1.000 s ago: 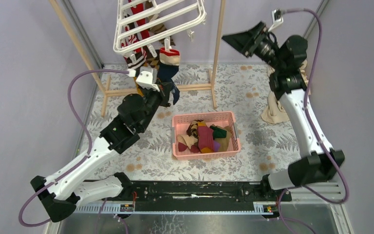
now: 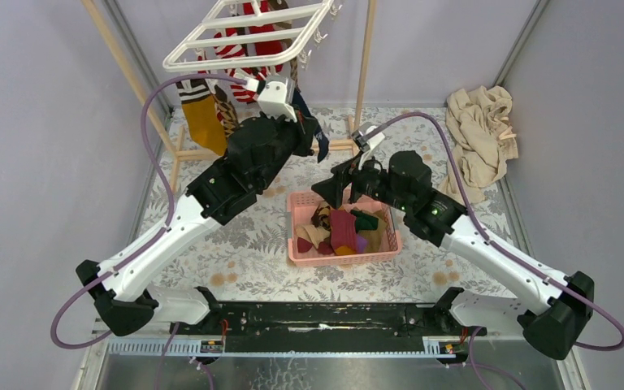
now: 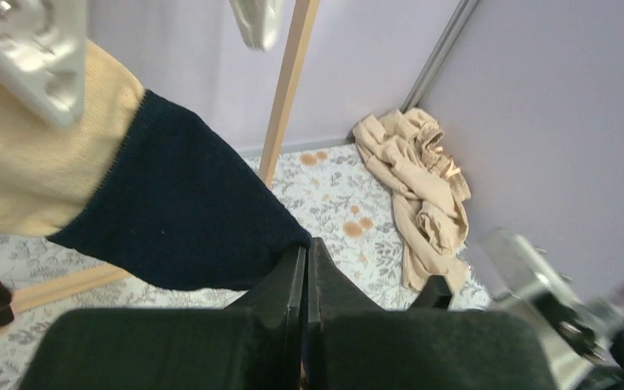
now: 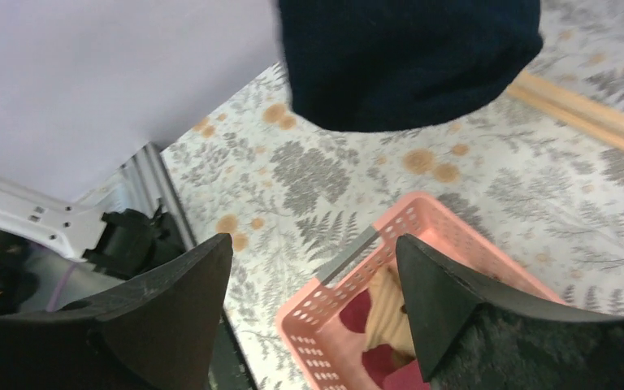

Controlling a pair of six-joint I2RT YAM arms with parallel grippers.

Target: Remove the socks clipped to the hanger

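Observation:
A navy sock with a cream top (image 3: 171,203) stretches down from the white hanger (image 2: 236,63) at upper left of the left wrist view. Its lower end is pinched between the fingertips of my left gripper, which is shut on it. Whether the sock's top is still clipped is hidden. In the top view, the sock's navy end (image 2: 322,145) shows beside the left gripper. My right gripper is open and empty, below the navy sock's end. Other socks, such as a yellow one (image 2: 202,122), hang from the hanger.
Below my right gripper stands a pink basket (image 2: 291,213) holding several socks. A beige cloth (image 2: 479,138) lies at the back right. A wooden stand (image 2: 364,69) rises behind the hanger. Floor between basket and cloth is clear.
My left gripper has moved right, drawing the navy sock with it. The hanger has swung left and turned. My right arm has come down and left, from far right to above the basket.

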